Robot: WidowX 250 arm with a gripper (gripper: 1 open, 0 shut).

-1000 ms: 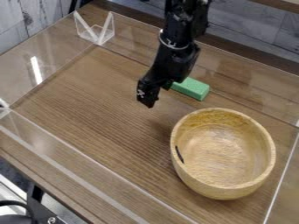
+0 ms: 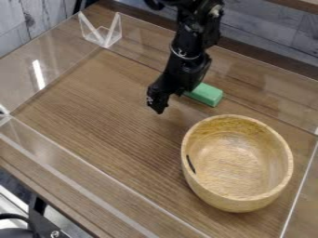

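Note:
My black gripper (image 2: 170, 99) hangs from the arm at the upper middle, its fingers spread open and low over the wooden surface. A green block (image 2: 209, 94) lies just behind and to the right of the fingers, partly hidden by the gripper. I cannot tell whether the fingers touch it. A large round tan bowl (image 2: 236, 191) sits at the lower right, in front of the gripper.
A clear plastic object (image 2: 102, 30) stands at the far upper left. Cables show at the bottom left corner. The left and middle of the wooden table (image 2: 87, 121) are clear.
My gripper has shifted slightly to the right, toward the green block. The block and bowl look unmoved.

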